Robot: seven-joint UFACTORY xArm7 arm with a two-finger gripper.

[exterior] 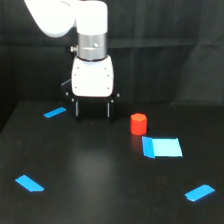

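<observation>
A small red block [138, 124] sits on the dark table, right of the middle of the view. My gripper [92, 108] hangs at the upper left of the block, clearly apart from it. Its two dark fingers point down and stand wide apart, so it is open, and nothing shows between them. The fingertips are hard to make out against the black background.
Just in front of the block lies a pale blue square [167, 147] with a brighter blue strip [148, 147] along its left side. Blue tape marks lie at the back left [54, 112], front left [29, 184] and front right [200, 192]. The table's middle is clear.
</observation>
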